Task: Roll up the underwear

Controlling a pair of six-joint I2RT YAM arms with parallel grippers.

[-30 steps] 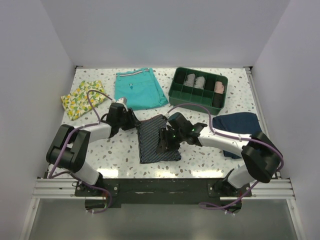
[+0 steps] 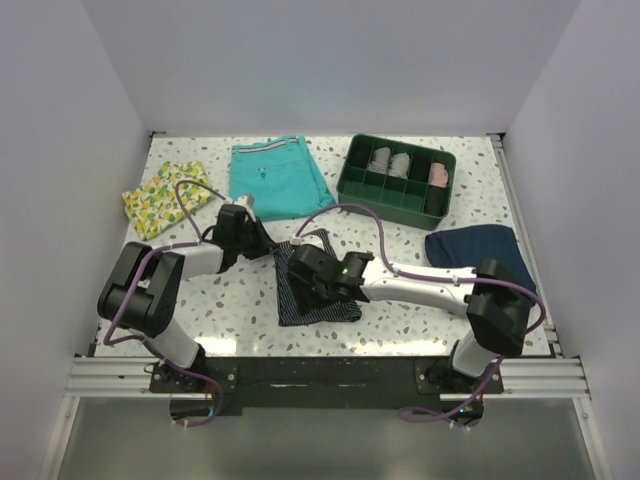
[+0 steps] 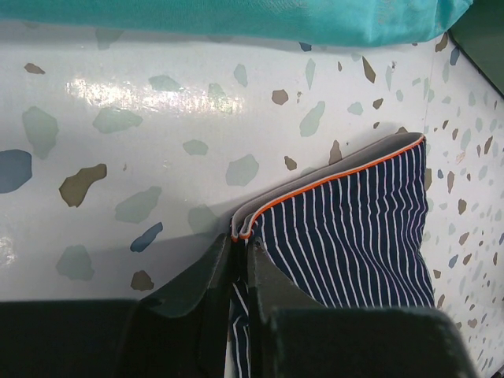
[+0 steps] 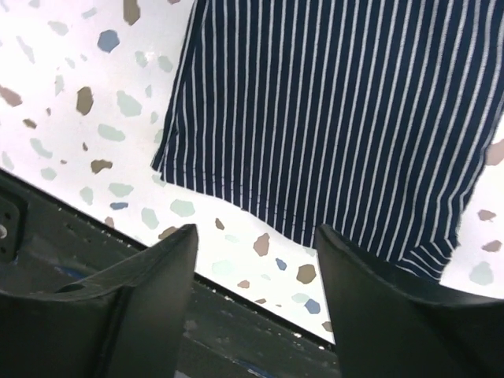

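Navy striped underwear (image 2: pixel 340 310) lies flat in the middle of the table, its orange-edged waistband (image 3: pixel 339 177) toward the back. My left gripper (image 2: pixel 268 246) is shut on the waistband's left corner, as the left wrist view shows. My right gripper hangs over the underwear's lower part, fingers apart with nothing between them; in the top view its arm hides part of the cloth. In the right wrist view the underwear's lower edge (image 4: pixel 236 189) lies just beyond the fingertips.
A teal garment (image 2: pixel 275 180) and a yellow patterned cloth (image 2: pixel 160 200) lie at back left. A green divided bin (image 2: pixel 395 200) stands at back right, with dark folded cloth (image 2: pixel 475 250) on the right. The table's front edge is close below the underwear.
My right gripper has moved left over the underwear. My left gripper has shifted slightly at the waistband corner.
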